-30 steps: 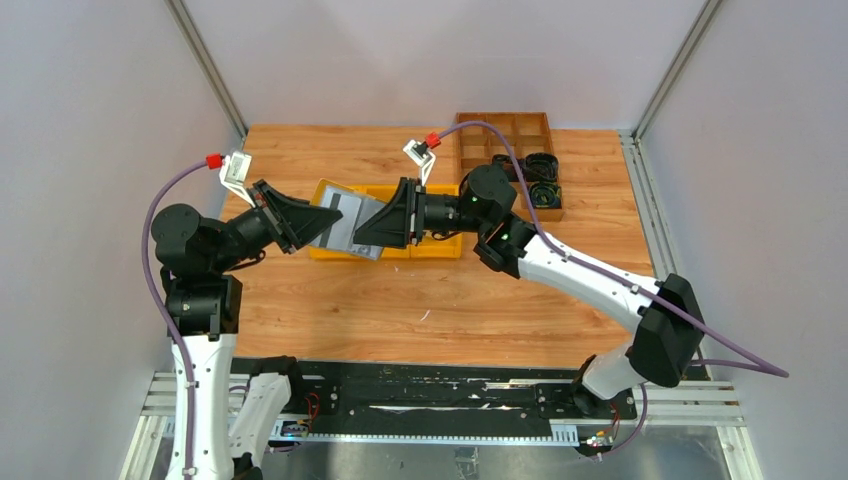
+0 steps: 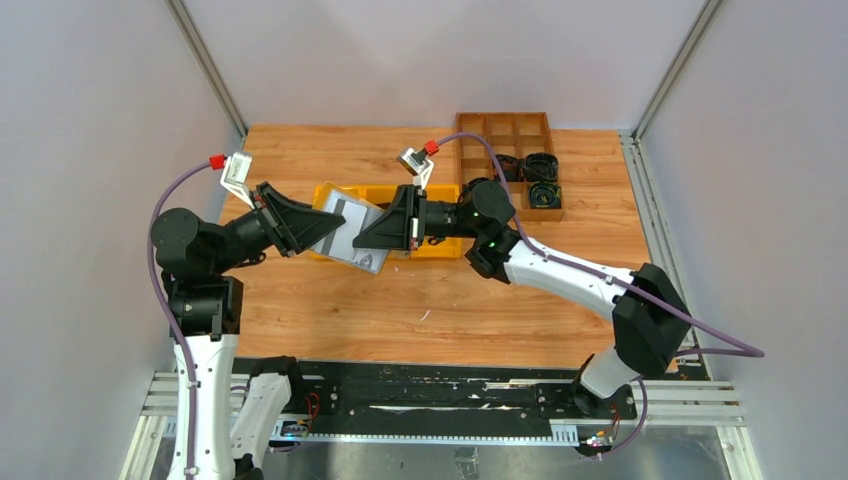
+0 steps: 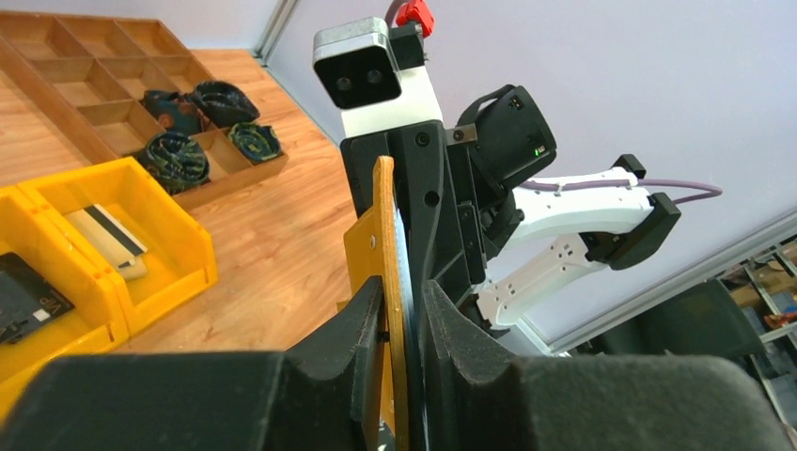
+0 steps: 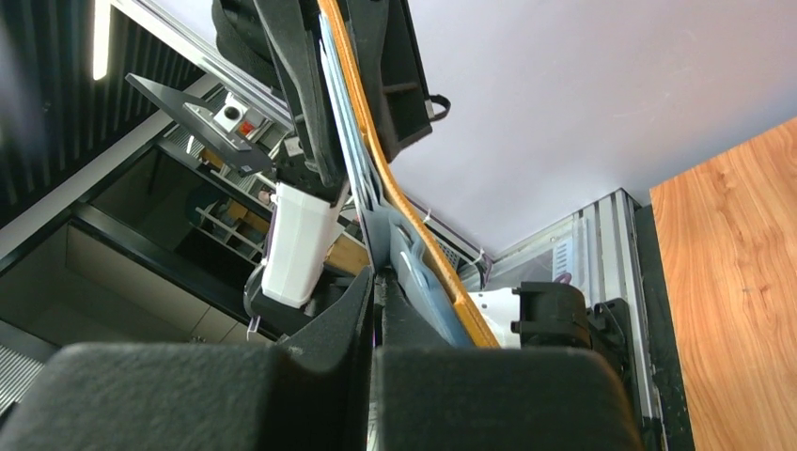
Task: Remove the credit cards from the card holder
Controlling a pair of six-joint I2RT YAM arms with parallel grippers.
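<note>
The card holder [image 2: 362, 248] has an orange cover and pale, clear-looking sleeves with grey stripes. It hangs above the yellow bins, held by my left gripper [image 2: 342, 219], which is shut on it. In the left wrist view the orange cover [image 3: 388, 254] stands edge-on between the left fingers. My right gripper [image 2: 357, 243] is shut at the holder's right side. Seen from the right wrist, its tips [image 4: 369, 287] meet the loose edges of the grey-blue sleeves [image 4: 376, 221], with nothing clearly visible between them. Whether cards remain inside the sleeves cannot be made out.
Yellow bins [image 3: 179, 249] sit below; one contains a pale card with a black stripe [image 3: 108, 233], another a dark card [image 3: 28, 296]. Behind stands a wooden compartment tray [image 2: 500, 125] with dark coiled items [image 2: 543, 195]. The front of the table [image 2: 440, 325] is mostly clear.
The holder's lower end has swung slightly down and toward the front. My right elbow has moved inward. The left arm barely moved.
</note>
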